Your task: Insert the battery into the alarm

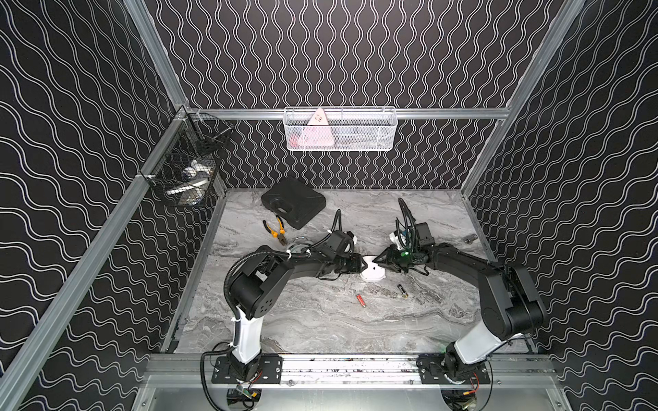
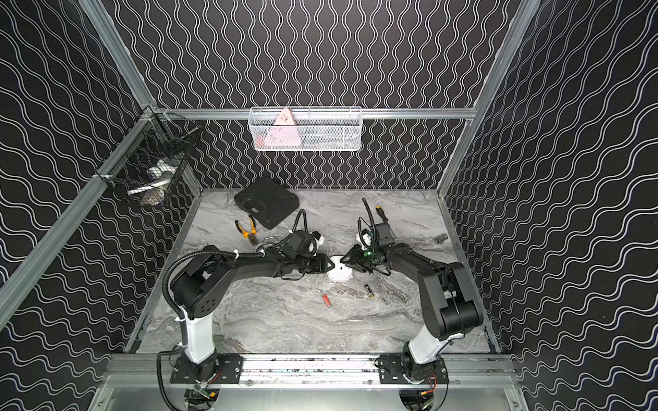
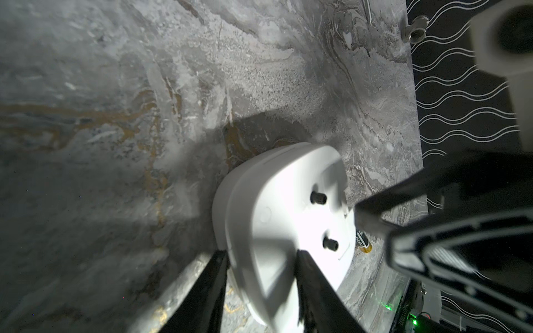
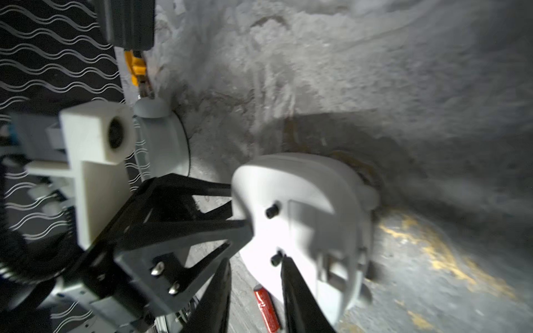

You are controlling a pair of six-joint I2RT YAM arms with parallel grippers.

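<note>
The white round alarm (image 1: 373, 274) is between my two grippers at the middle of the table. In the left wrist view its face shows two small black pegs. My left gripper is shut on the alarm's rim. From the other side, my right gripper has its fingers part open at the alarm's edge, with no battery seen between them. A red battery (image 1: 361, 300) lies on the table in front of the alarm. To its right lies a black battery (image 1: 402, 290) with a gold end. The fingers hide part of the alarm.
Orange-handled pliers (image 1: 275, 231) and a black case (image 1: 294, 202) lie at the back left. A small metal piece (image 1: 470, 238) sits near the right wall. The table's front strip is clear. A white wire basket (image 1: 340, 128) hangs on the back wall.
</note>
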